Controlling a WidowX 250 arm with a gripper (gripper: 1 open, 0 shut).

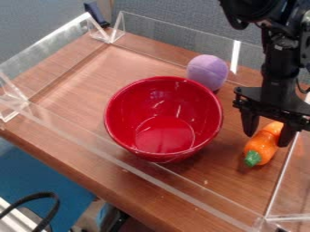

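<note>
The black gripper point(266, 129) hangs at the right side, its fingers down around an orange carrot point(259, 149) with a green tip, which lies on the wooden table. Whether the fingers grip it or only straddle it is hard to tell. A red bowl point(162, 140) sits at the centre, and a purple eggplant-like toy point(208, 71) lies behind it.
Clear plastic walls edge the wooden table point(72, 109). The left part of the tabletop is bare. A dark cable lies beyond the lower left edge.
</note>
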